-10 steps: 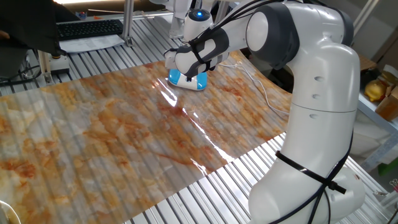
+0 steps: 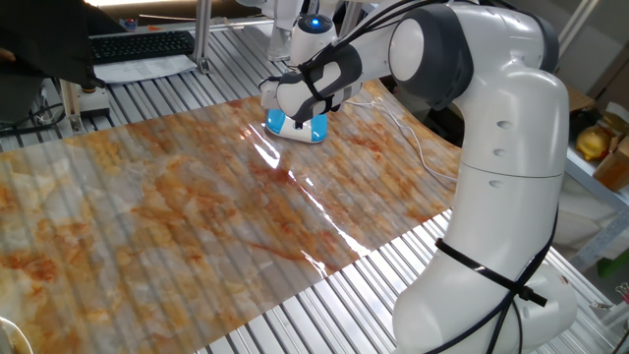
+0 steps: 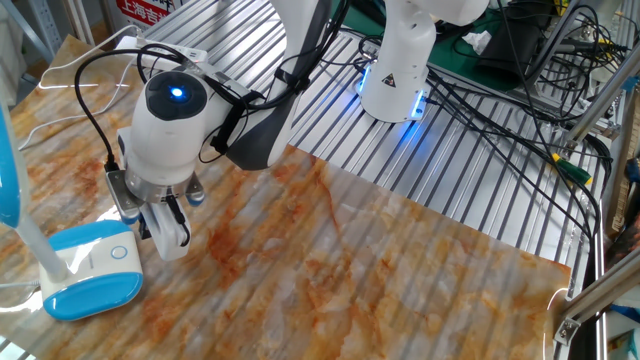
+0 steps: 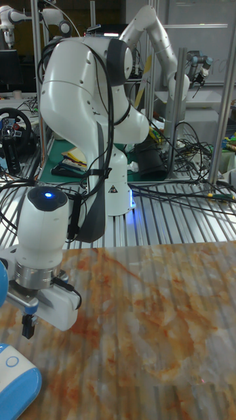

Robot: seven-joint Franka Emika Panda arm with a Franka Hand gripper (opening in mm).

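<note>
A blue-and-white desk lamp stands on the marbled sheet, its base (image 3: pixel 98 258) bearing a round button on top. The lamp's neck (image 3: pixel 42 243) rises to a blue head (image 3: pixel 8 180) cut off by the left edge of exterior view 2. Just beside and above the base, my gripper (image 4: pixel 28 326) points downward, dark fingertips low near the lamp. Nothing shows held in it, but the gap between the fingers is hidden by the angle. In exterior view 1 the wrist covers most of the lamp, leaving part of the base (image 2: pixel 300 130) visible.
The marbled sheet (image 3: pixel 370 270) is bare away from the lamp. A white cable (image 2: pixel 418 147) trails across its far corner. A keyboard (image 2: pixel 142 46) lies beyond it, and black cables (image 3: pixel 510 150) tangle on the slatted metal table.
</note>
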